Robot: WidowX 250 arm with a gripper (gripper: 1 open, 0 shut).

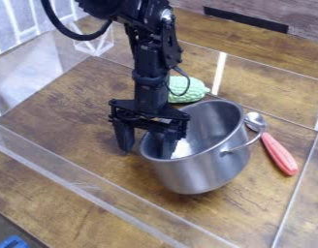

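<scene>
A black robot gripper (143,136) reaches down from the top over the left rim of a large steel pot (201,169), one finger outside the pot and the other inside it. Whether the fingers close on the wall is hard to tell. Something white shows inside the pot, partly hidden by the gripper.
A green object (188,89) lies behind the arm. A spoon with a red handle (281,155) lies right of the pot. Clear strips border the wooden board, and a blue object (12,242) is at the bottom left corner. The board's left part is free.
</scene>
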